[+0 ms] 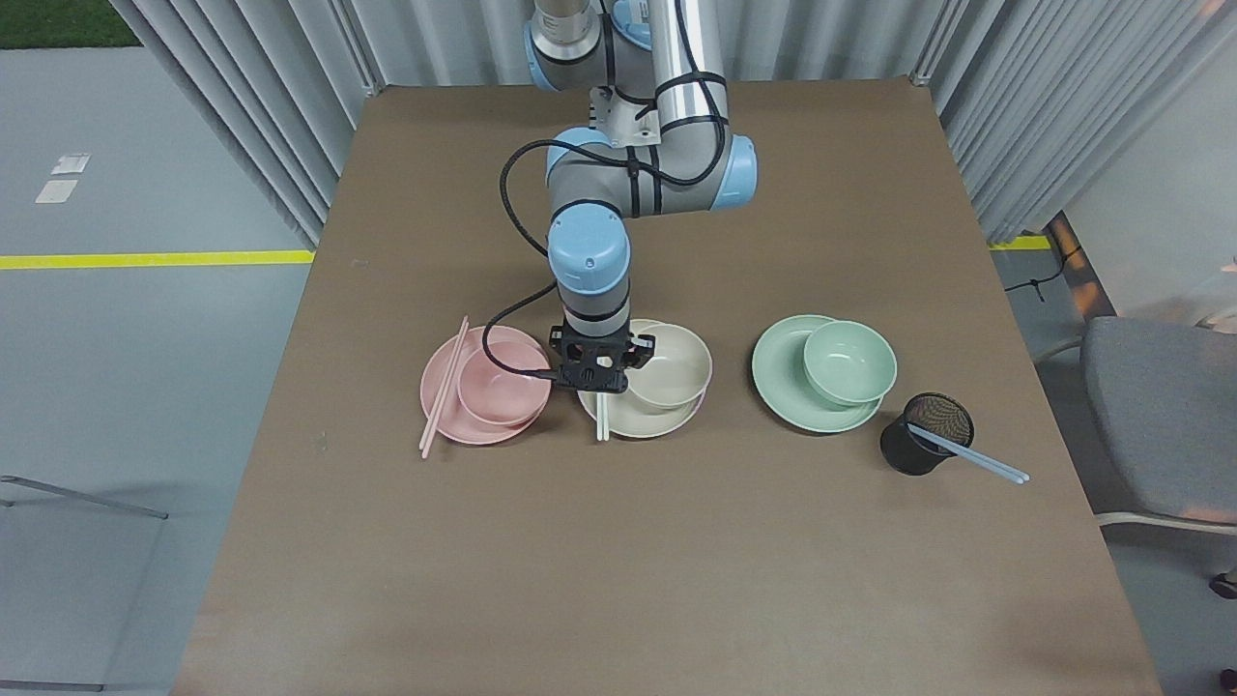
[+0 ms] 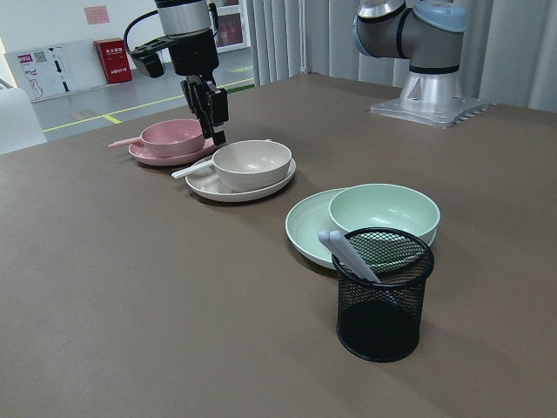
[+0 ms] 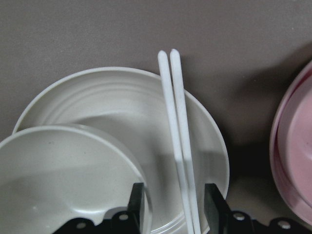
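My gripper is open just above the white place setting, its two fingers either side of the white chopsticks (image 3: 176, 126), with the left finger over the rim of the white bowl (image 3: 58, 175). The chopsticks lie across the left part of the white plate (image 3: 112, 97), beside that bowl. The pink plate (image 1: 441, 418) holds a pink bowl (image 1: 499, 394) and pink chopsticks (image 1: 443, 389), left of my gripper in the front view.
To the right stand a green plate (image 1: 777, 371) with a green bowl (image 1: 849, 363), and a black mesh cup (image 2: 379, 322) with light blue chopsticks (image 1: 986, 462) in it. The front of the table (image 1: 649, 580) is clear.
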